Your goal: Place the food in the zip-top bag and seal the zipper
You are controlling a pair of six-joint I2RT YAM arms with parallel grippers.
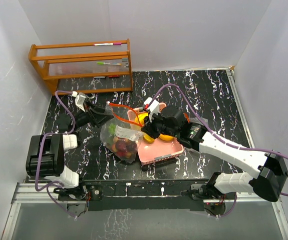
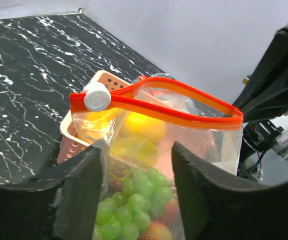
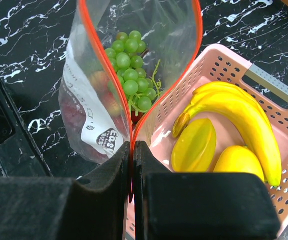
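Note:
The zip bag (image 1: 121,140), holding grapes (image 3: 128,70) and reddish fruit, hangs open with its orange zipper (image 2: 174,114) raised. My right gripper is shut on the bag's zipper edge, where the two orange strips meet. My left gripper is at the bag's left side, its fingers part open before the clear plastic and slider end; whether plastic is between them is unclear. Bananas (image 3: 239,115), a mango (image 3: 239,162) and a starfruit (image 3: 194,145) lie in the pink basket (image 3: 234,70) beside the bag.
A wooden rack (image 1: 81,56) stands at the back left. A clear plastic item (image 1: 200,155) lies right of the basket, partly under the right arm. The marble table (image 1: 219,95) is bare at the back right.

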